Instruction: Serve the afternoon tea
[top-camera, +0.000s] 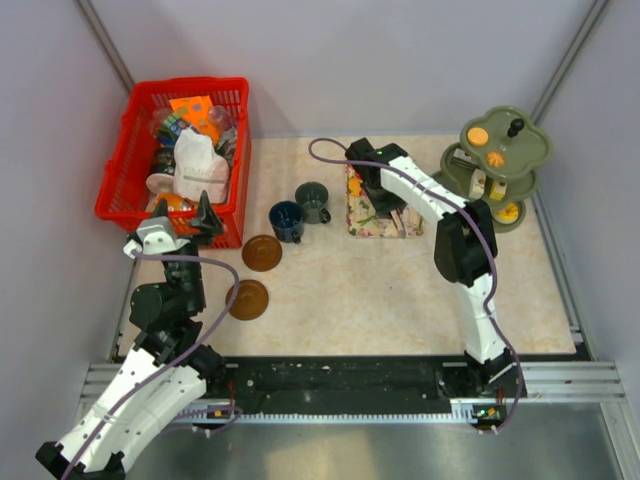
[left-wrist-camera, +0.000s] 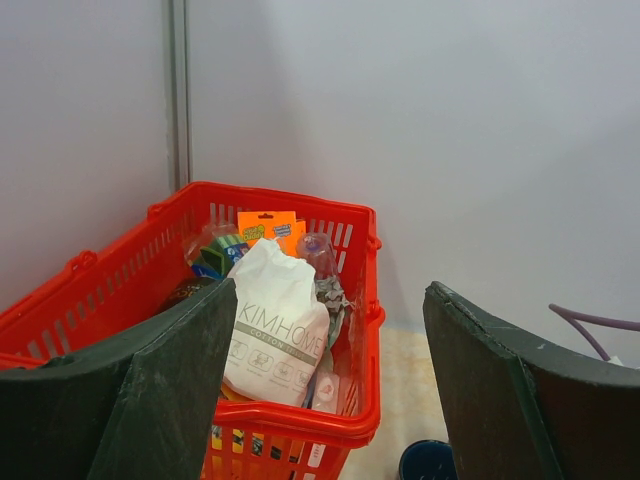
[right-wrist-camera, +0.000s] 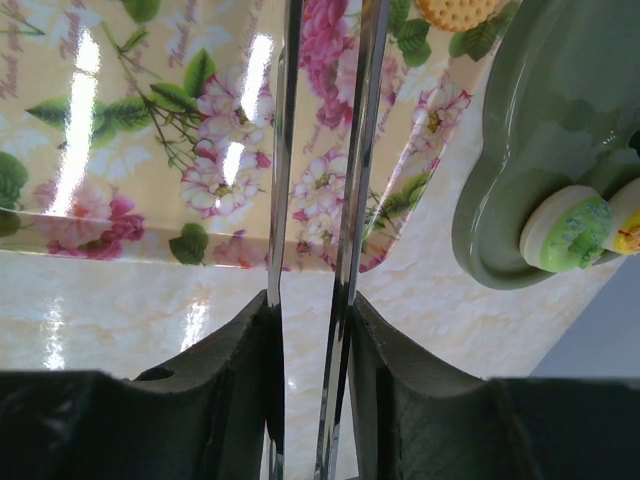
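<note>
A floral tray (top-camera: 361, 222) lies at the back middle under my right gripper; in the right wrist view two long metal tongs or utensil strips run between its fingers, and whether it grips them is unclear. A round biscuit (right-wrist-camera: 456, 12) sits on the tray. A green tiered stand (top-camera: 530, 150) with cakes is at the right; a green-topped cake (right-wrist-camera: 562, 232) shows on it. A blue mug (top-camera: 286, 222), a green mug (top-camera: 312, 200) and two brown saucers (top-camera: 262, 253) stand left of the tray. My left gripper (top-camera: 182, 218) is open, empty.
A red basket (top-camera: 125, 145) packed with items fills the back left, just beyond my left gripper. The middle and front right of the table are clear. Walls border the back and sides.
</note>
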